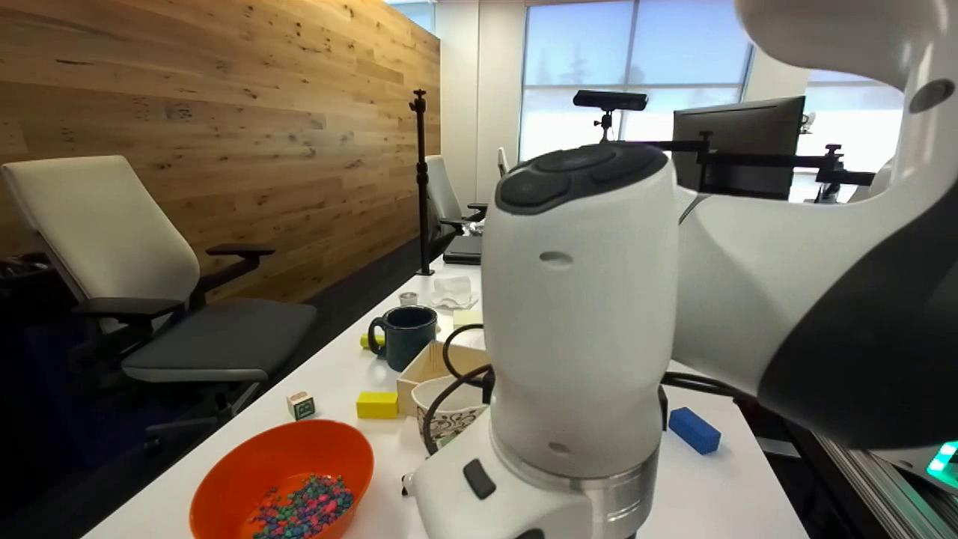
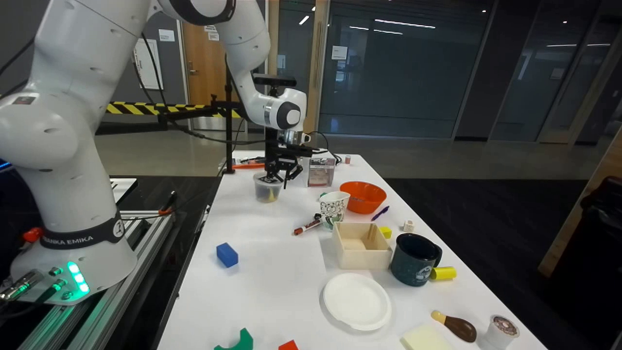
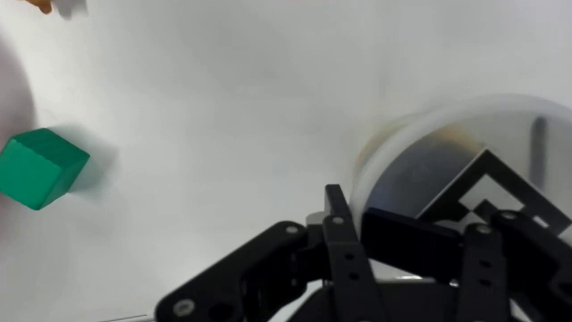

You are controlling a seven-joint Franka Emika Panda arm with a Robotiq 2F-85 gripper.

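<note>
A translucent plastic tub (image 2: 267,190) stands upright on the white table, in the far part of exterior view 2. In the wrist view its pale rim (image 3: 378,163) curves between the fingers of my black gripper, one finger outside the wall and one inside. The gripper is shut on that rim. Within the tub's outline lie a dark patch, something yellowish and a black-and-white patterned square (image 3: 493,190). From exterior view 2 the gripper (image 2: 284,177) is small and partly merges with the tub's top; exterior view 1 has only the arm.
A green block (image 3: 40,169) lies left of the gripper. A clear box (image 2: 320,172) stands just beside it, with an orange bowl (image 2: 364,197) and patterned cup (image 2: 334,205) nearby. Free table surrounds the blue block (image 2: 227,254).
</note>
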